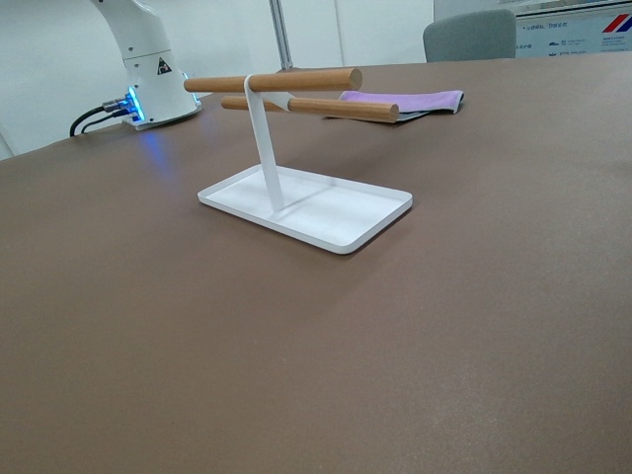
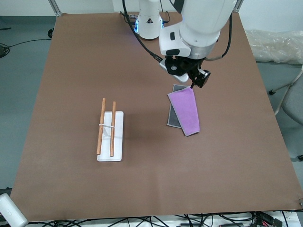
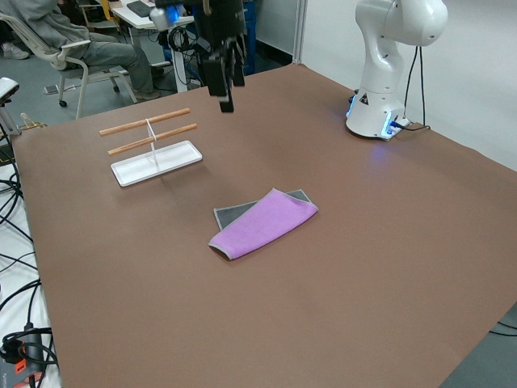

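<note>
A lilac cloth (image 2: 186, 111) with a grey cloth (image 2: 173, 119) partly under it lies right of centre on the brown table. To its left stands a white tray rack (image 2: 117, 142) with two wooden bars, also seen in the top view (image 1: 336, 217) and the right view (image 3: 157, 166). The black gripper (image 2: 197, 80) hangs from the white arm just above and behind the cloths' far end. In the right view the gripper (image 3: 226, 97) is at the top, partly cut off; whether it is open or shut is unclear.
The arm's base (image 3: 373, 117) stands at the table's back edge. Cables run along the near edge. The table (image 2: 61, 179) is otherwise clear. A grey chair (image 2: 296, 101) stands beside it on the right.
</note>
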